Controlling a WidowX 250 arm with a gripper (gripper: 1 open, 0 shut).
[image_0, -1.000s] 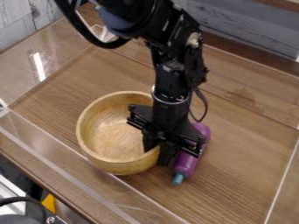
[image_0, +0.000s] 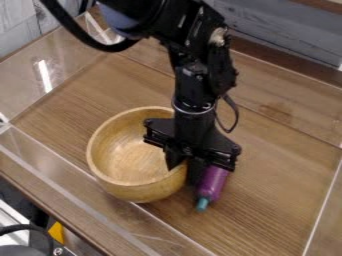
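Note:
My black gripper (image_0: 187, 155) is low over the right side of a tan bowl (image_0: 123, 165). It is shut at the bowl's right rim, though its fingertips are too dark to make out clearly. A purple object with a teal tip (image_0: 210, 186) lies on the wooden surface just right of the bowl, partly hidden under the gripper.
The wooden surface (image_0: 274, 200) is clear to the right and at the back left. Pale walls border it at the back and left. A dark cable and a small yellow item lie outside at the lower left.
The gripper's body and wrist have shifted slightly and now hide more of the purple object's upper part. The bowl has hardly moved.

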